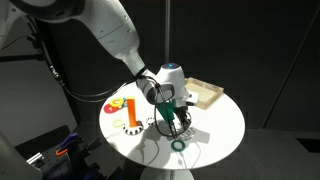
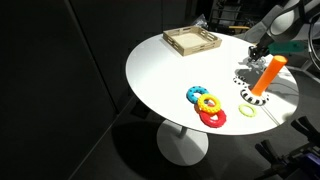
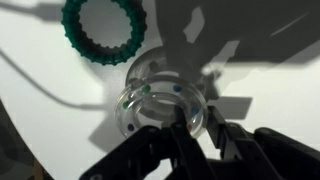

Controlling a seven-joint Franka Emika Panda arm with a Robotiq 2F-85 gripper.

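Note:
A clear ring with small coloured dots lies at my fingertips in the wrist view. My gripper is shut on its near rim, where the dark fingers partly hide it. A fainter round outline beyond it may be its shadow or another clear ring. The green ring with a bumpy edge rests on the table, apart from the gripper; exterior view 1 shows the same green ring near the table's front. There the gripper is low over the table, and the clear ring is hard to make out.
An empty wooden tray sits towards the back. An orange cylinder stands on a white ring with dark dots. Blue, yellow and red rings overlap near the edge. The table's right side in exterior view 1 is bare.

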